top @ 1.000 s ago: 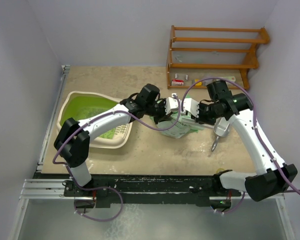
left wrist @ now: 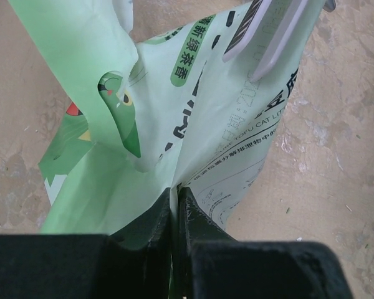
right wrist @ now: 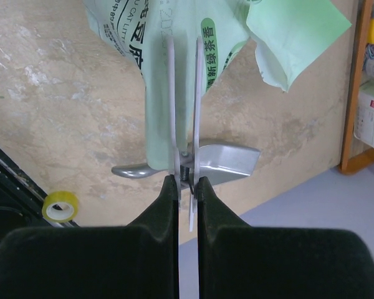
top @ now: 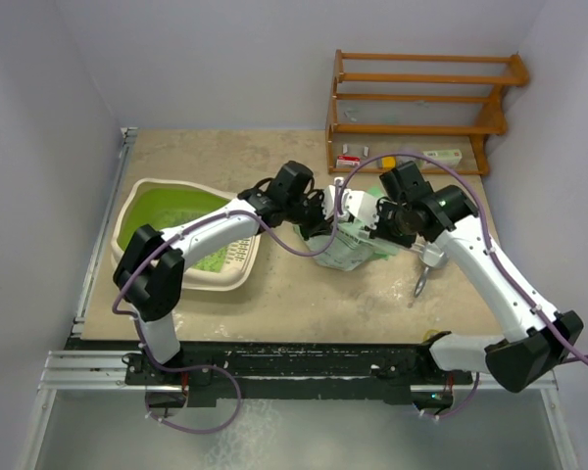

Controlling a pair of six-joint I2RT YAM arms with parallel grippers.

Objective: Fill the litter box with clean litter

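Observation:
A pale green cat litter bag [top: 343,251] stands mid-table, right of the cream-rimmed green litter box [top: 230,278]. My left gripper is shut on a pinched fold of it; loose green flaps hang beside the fold. My right gripper is shut at the bag's other side, with long white blades [right wrist: 172,93] of a tool like scissors between its fingers, lying over the bag. The bag [right wrist: 162,68] shows printed text. In the top view the two arms hide much of the bag.
A metal scoop [right wrist: 227,159] lies at the right, with yellow tape [right wrist: 60,206] near the front edge. A wooden rack [top: 421,127] with small items stands at the back. The table's front middle is clear.
My right arm has shifted slightly toward the left and up in the top view. The left arm is nearly unchanged, lifted very slightly.

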